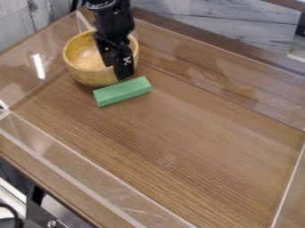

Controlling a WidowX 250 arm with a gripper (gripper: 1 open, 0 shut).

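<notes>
A black gripper (117, 57) hangs over a tan round bowl (86, 64) at the upper left of the camera view, its fingers reaching down at the bowl's right side, open. Whether anything lies between or under them is hard to tell. A green rectangular block (123, 91) lies on the wooden table just in front of the bowl, below the gripper and apart from its fingers.
The wooden table (191, 151) is clear to the right and in the foreground. A pale wall borders it at the top right, and dark cables lie beyond its lower left edge.
</notes>
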